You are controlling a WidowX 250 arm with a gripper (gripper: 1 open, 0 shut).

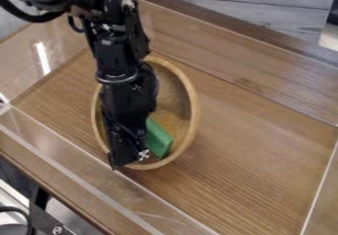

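Observation:
A round tan bowl (pixel 187 94) sits on the wooden surface, with a green object (pixel 158 136) lying inside it at the right. My black gripper (pixel 125 148) reaches down over the bowl's near left part, beside the green object. The fingertips are dark and overlap each other and the bowl, so whether they are open or shut is hard to see.
Bare wooden surface (pixel 251 150) spreads to the right of the bowl. A raised wooden edge and a pale board (pixel 264 7) run along the back. A clear strip borders the near left edge, with dark cables at the lower left corner.

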